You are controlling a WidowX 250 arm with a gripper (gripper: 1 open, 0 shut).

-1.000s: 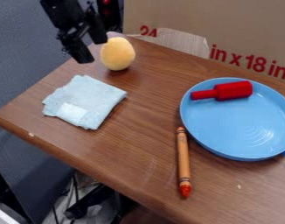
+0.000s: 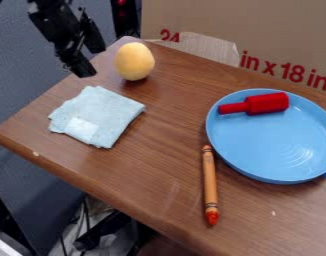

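My black gripper [image 2: 80,62] hangs at the upper left, over the table's left edge, left of a yellow rounded object [image 2: 135,61]; whether it is open or shut is unclear. Below it lies a folded pale blue cloth [image 2: 96,117]. A blue plate [image 2: 270,145] at the right holds a red cylindrical object with a narrow handle [image 2: 263,103]. An orange crayon [image 2: 210,183] lies left of the plate, toward the front.
A cardboard box [image 2: 243,33] stands along the back. The wooden table [image 2: 146,185] is clear in its middle and front left. Its left edge borders a grey floor area.
My gripper moved left, away from the yellow object. The objects on the table look unmoved.
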